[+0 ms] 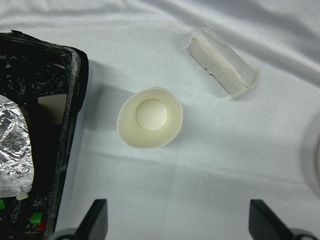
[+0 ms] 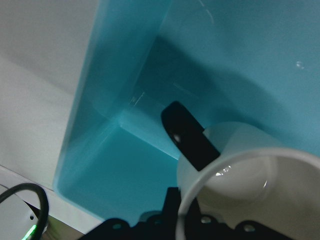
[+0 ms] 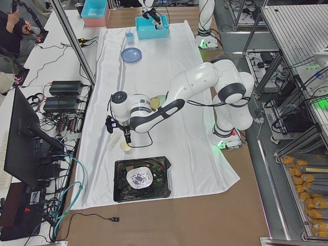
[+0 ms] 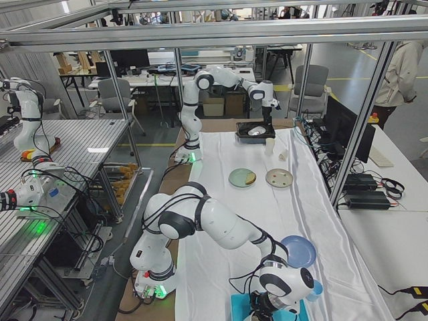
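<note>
My left gripper [image 3: 118,130] hangs open over a small cream cup [image 1: 150,118], beside a white wrapped block [image 1: 222,62]. The black lined tray [image 1: 70,95], holding a foil-covered item [image 1: 12,150] and small coloured pieces, is at its side. At the far end, my right gripper is at a white cup [image 2: 240,190] inside the blue bin [image 2: 117,165]; one black finger [image 2: 187,135] lies at the cup's rim, which is between its fingers.
A green plate [image 4: 239,178] with a yellow item, a beige plate [image 4: 279,178], a blue plate [image 3: 131,55] and a blue cup [image 3: 129,38] stand on the white cloth. Much of the middle cloth is clear.
</note>
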